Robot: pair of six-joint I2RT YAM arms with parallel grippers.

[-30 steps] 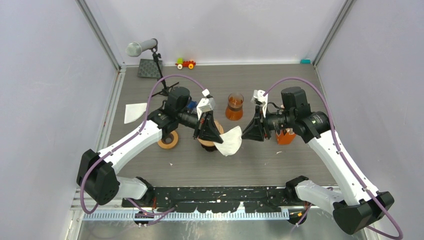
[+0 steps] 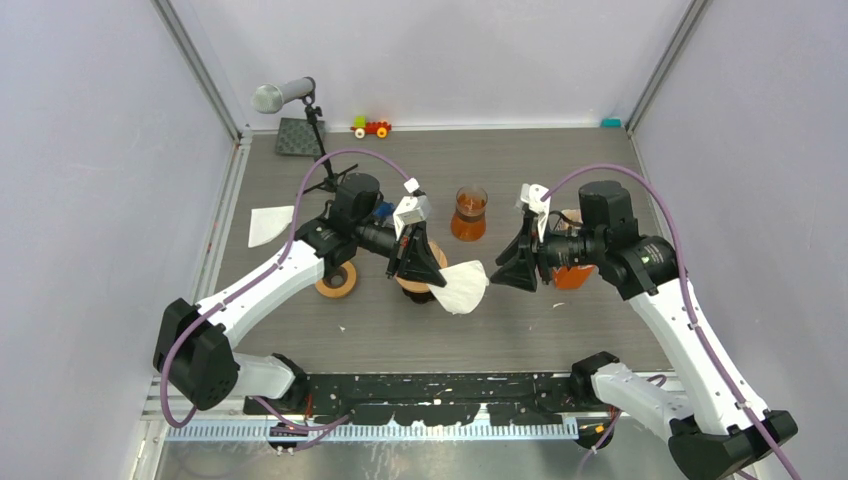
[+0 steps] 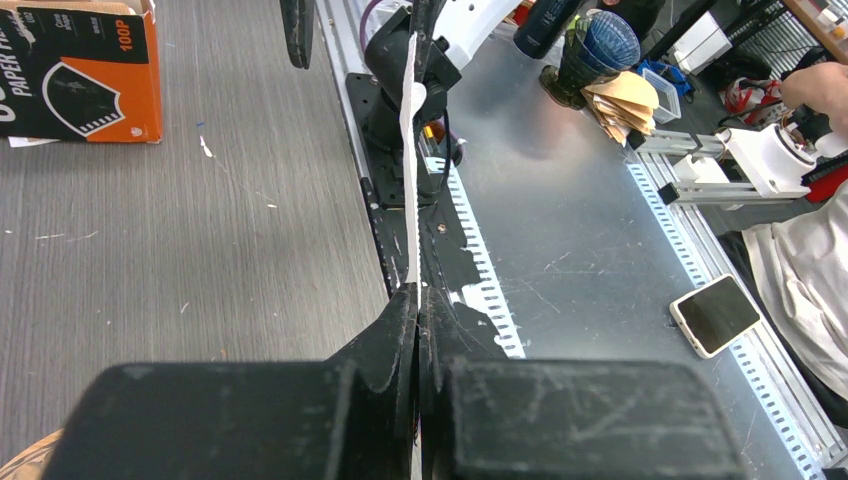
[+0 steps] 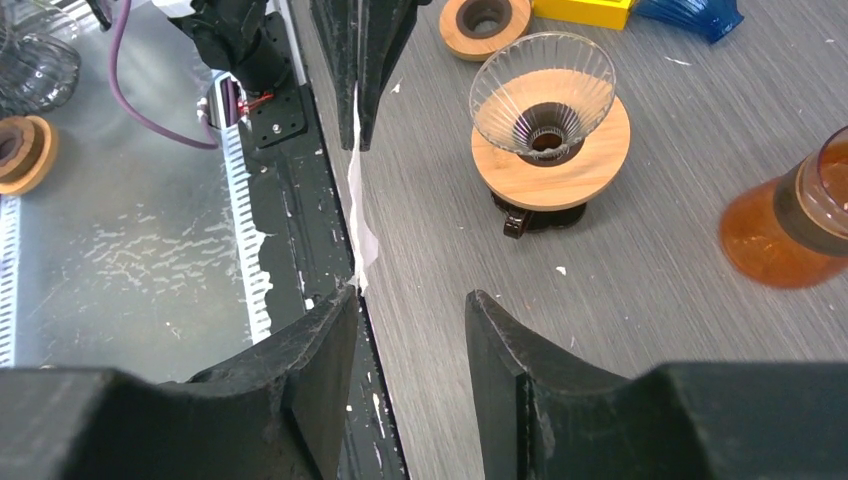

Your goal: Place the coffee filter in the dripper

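A white paper filter (image 2: 462, 289) hangs from my left gripper (image 2: 432, 277), which is shut on it above the table's middle; in the left wrist view it appears edge-on as a thin strip (image 3: 411, 160). The clear ribbed glass dripper (image 4: 500, 95) sits on a round wooden stand (image 4: 590, 160), to the right of the filter in the right wrist view and mostly hidden under my left arm from above. My right gripper (image 2: 510, 276) stands open to the right of the filter, nothing between its fingers.
An orange filter box lies on the right, under the right arm. An amber glass carafe (image 2: 468, 220) stands at the back middle, a wooden ring (image 2: 337, 287) at left, more paper (image 2: 268, 224) at far left. The front middle is clear.
My right gripper has drawn back rightward from the filter's edge, leaving a gap. My left gripper with the filter is unchanged.
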